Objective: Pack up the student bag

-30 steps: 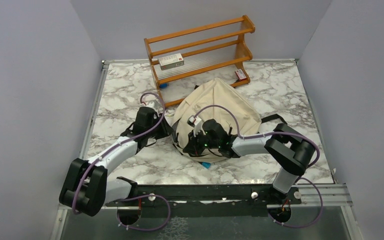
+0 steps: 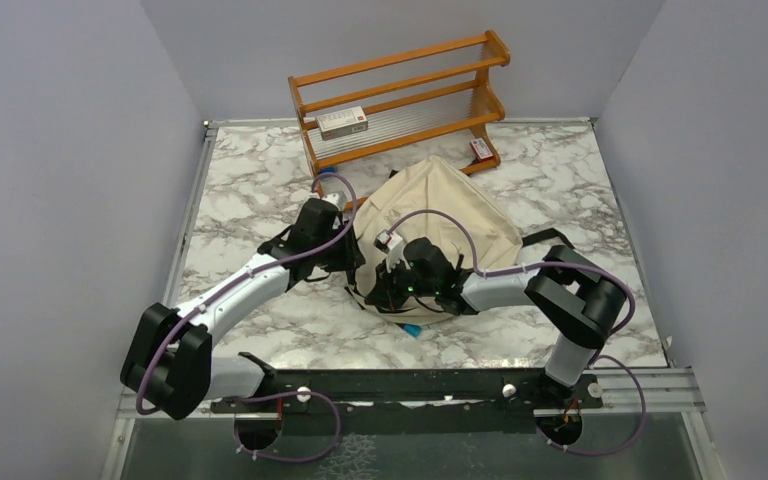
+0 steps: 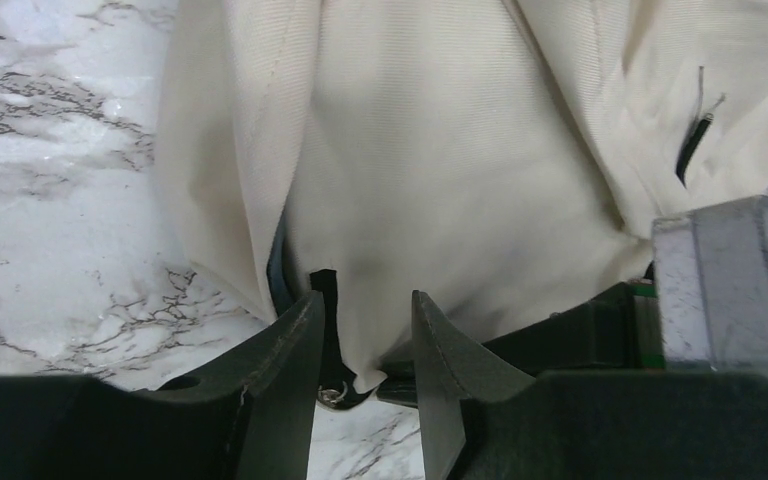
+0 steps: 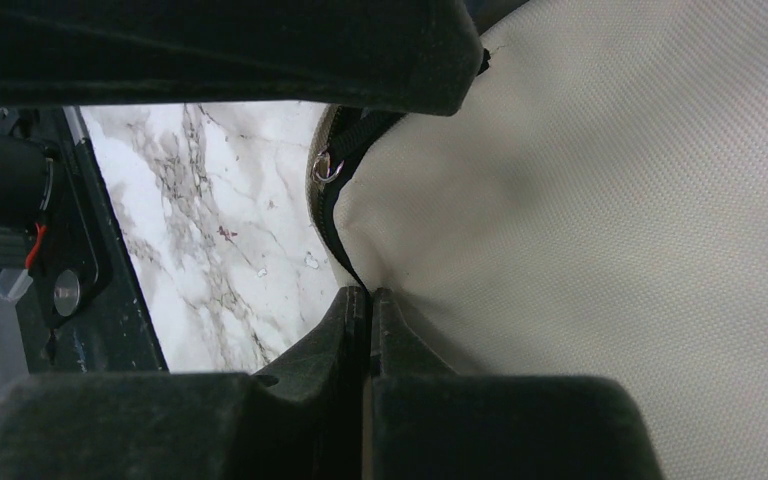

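A cream cloth bag [image 2: 443,205] with black zip trim lies on the marble table below the shelf. In the right wrist view, the fingertips of my right gripper are shut on the bag's black zip edge [image 4: 332,235], near a small metal ring [image 4: 327,167]. My left gripper is part open over the bag's left front corner. A black strap end [image 3: 326,300] and a zip pull with a ring [image 3: 334,393] show between its fingers, apparently not gripped. The right gripper's dark finger [image 3: 570,335] reaches in from the right there.
A wooden shelf [image 2: 395,108] stands behind the bag, with a white box [image 2: 342,122] on it and a small red box [image 2: 481,149] at its right end. A blue item [image 2: 411,330] peeks out at the bag's front. The table's right side is mostly clear.
The left arm has swung right, from beside the bag's left edge to over it, close to the right gripper. Neither the right arm nor the bag has visibly moved.
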